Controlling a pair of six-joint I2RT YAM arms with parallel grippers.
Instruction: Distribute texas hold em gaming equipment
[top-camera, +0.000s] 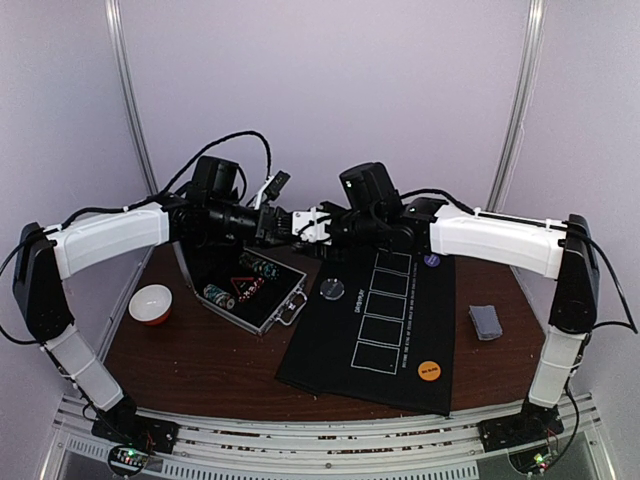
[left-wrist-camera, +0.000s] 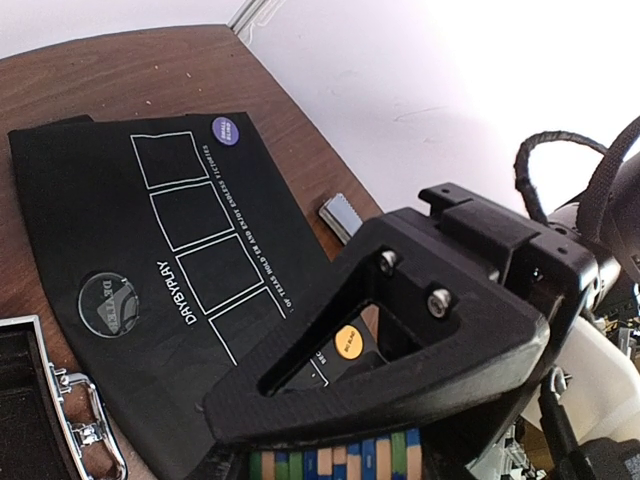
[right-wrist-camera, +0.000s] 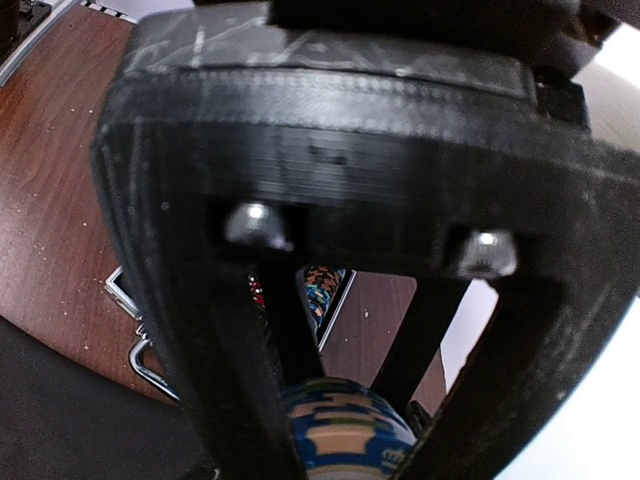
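A stack of poker chips (left-wrist-camera: 340, 460) with blue, green and tan edges is held where my two grippers meet above the table. My left gripper (top-camera: 284, 226) and my right gripper (top-camera: 318, 226) are both shut on it, close together in the top view. In the right wrist view the stack's patterned end chip (right-wrist-camera: 345, 430) shows between black gripper parts. Below, the silver case (top-camera: 262, 322) lies open with chips (top-camera: 219, 297) and red dice (top-camera: 246, 287) in it. On the black mat (top-camera: 340, 365) rest a clear dealer disc (top-camera: 332, 289), an orange disc (top-camera: 429, 371) and a purple disc (top-camera: 432, 260).
A white and red bowl (top-camera: 150, 303) stands left of the case. To the right of the mat lies a grey card deck (top-camera: 486, 322). Bare table (top-camera: 200, 375) shows in front of the case. The arms hide the far part of the case and mat.
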